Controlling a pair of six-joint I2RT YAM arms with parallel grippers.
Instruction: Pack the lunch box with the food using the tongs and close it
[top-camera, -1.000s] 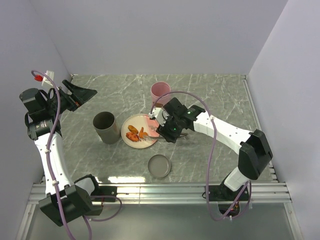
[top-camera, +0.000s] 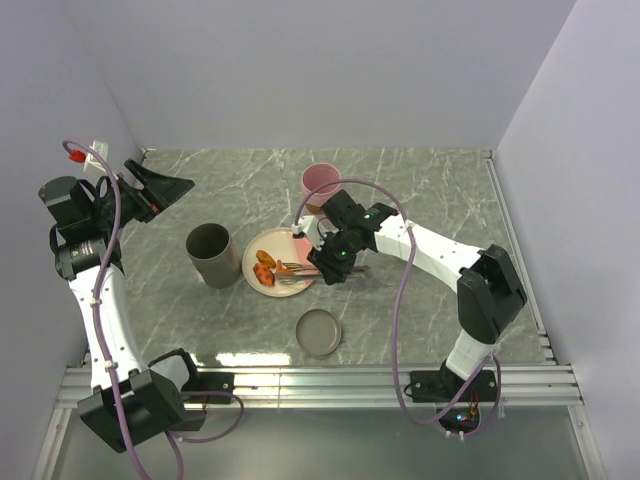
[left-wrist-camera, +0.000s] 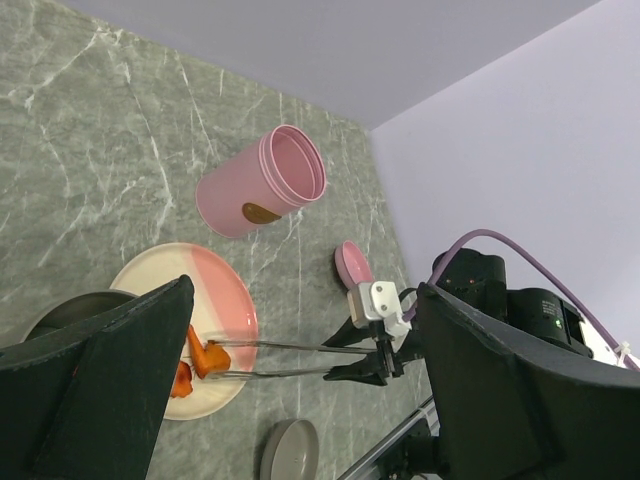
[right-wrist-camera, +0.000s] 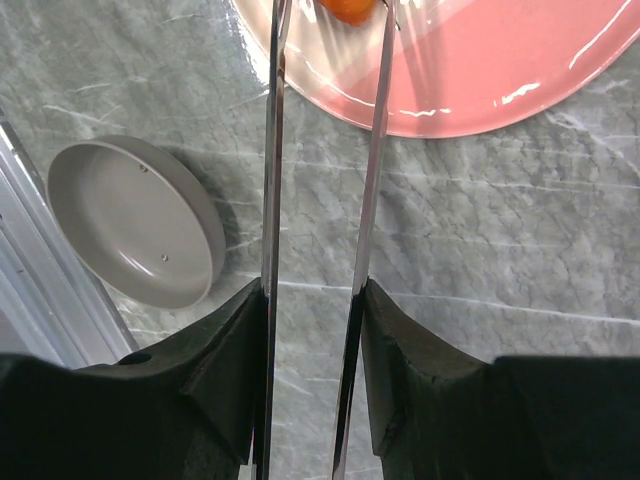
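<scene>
A cream-and-pink plate holds orange food pieces. My right gripper carries a pair of long metal tongs, which reach over the plate to an orange piece; they stand part open. My left gripper is raised at the back left, open, its broad pads framing the left wrist view. A grey shallow bowl sits in front of the plate.
A dark grey cup stands left of the plate. A pink cup stands behind it, with a small pink bowl nearby. The right side of the marble table is clear. Walls bound the back and sides.
My right gripper has shifted slightly left over the plate, the tongs reaching further onto the food. The left arm is unchanged.
</scene>
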